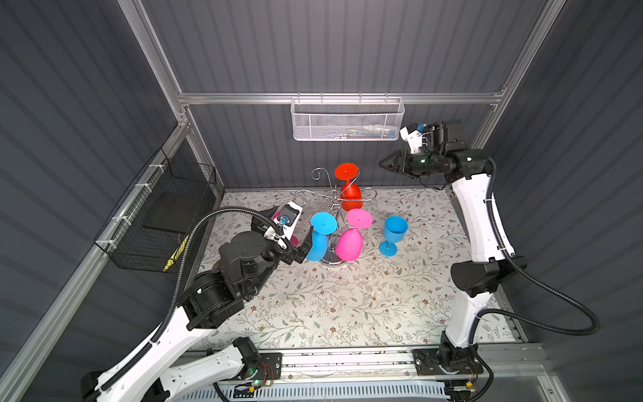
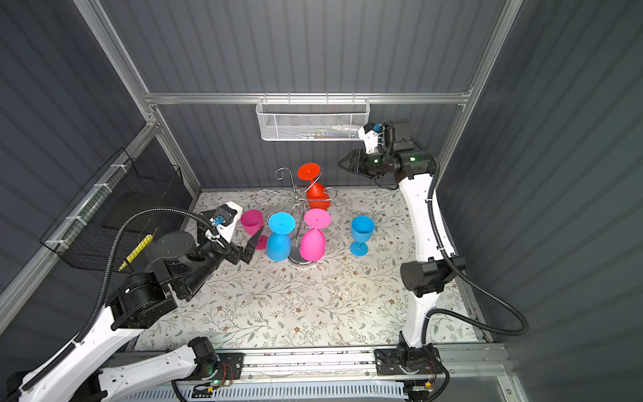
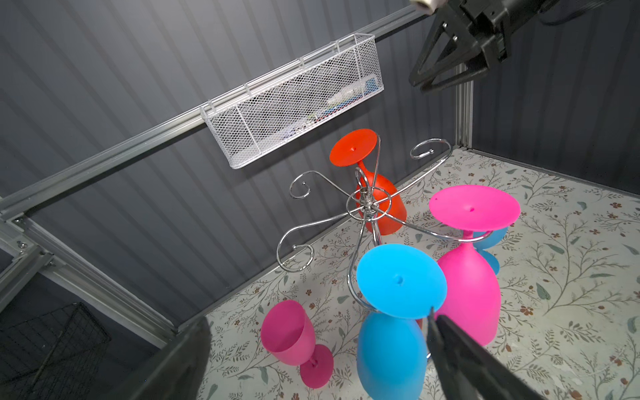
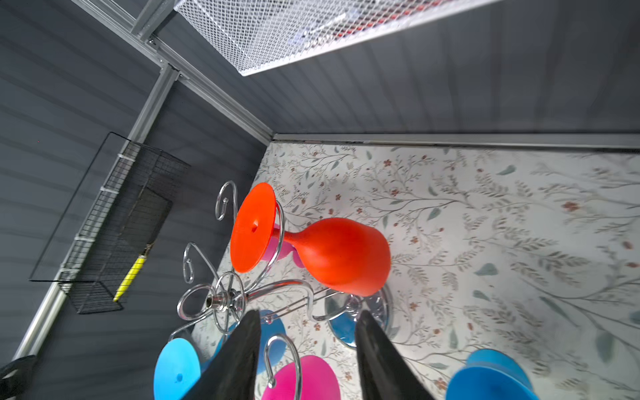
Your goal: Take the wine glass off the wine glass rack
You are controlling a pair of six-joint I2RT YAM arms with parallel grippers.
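The metal rack [image 3: 370, 203] holds upside-down glasses: red [image 3: 383, 200], pink [image 3: 470, 293] and blue [image 3: 390, 353]. A blue glass [image 1: 395, 231] and a magenta glass [image 3: 286, 333] stand upright on the floor beside it. My left gripper is open at the front left, close to the hanging blue glass, with nothing held. My right gripper is open high at the back right, above and right of the red glass, with nothing held.
A white mesh basket [image 1: 345, 117] hangs on the back rail, near my right gripper. A black wire basket [image 2: 100, 234] hangs on the left wall. The front of the patterned floor [image 1: 361, 301] is clear.
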